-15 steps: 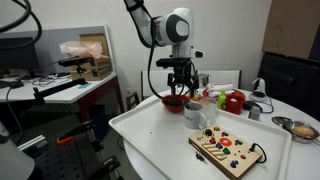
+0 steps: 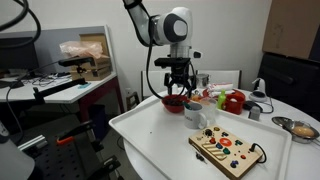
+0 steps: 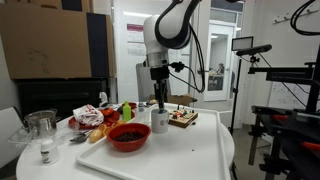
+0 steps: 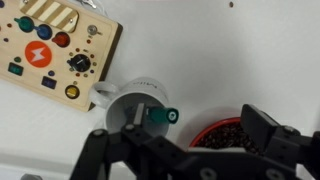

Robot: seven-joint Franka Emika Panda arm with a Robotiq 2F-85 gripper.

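Observation:
My gripper stands open, its fingers (image 4: 260, 125) wide apart. It hangs above a white mug (image 4: 128, 98) and a red bowl of dark beans (image 4: 224, 133). A dark green piece (image 4: 164, 116) with a ringed end shows at the mug's rim in the wrist view; whether it touches a finger I cannot tell. From exterior view 1, the gripper (image 2: 180, 89) is over the red bowl (image 2: 174, 103), with the mug (image 2: 194, 118) just to the bowl's right. Exterior view 2 has the mug (image 3: 160, 122) close beside the bowl (image 3: 127, 137).
A wooden board with buttons and switches (image 2: 226, 151) lies near the mug. Several small items, among them a red jar (image 2: 234, 103), crowd the back. A metal pan (image 2: 300, 130) stands at the far right. The white tabletop (image 2: 150, 135) is clear at the front left.
The arm has shifted slightly to the left in exterior view 1. Mug, bowl and board have not moved.

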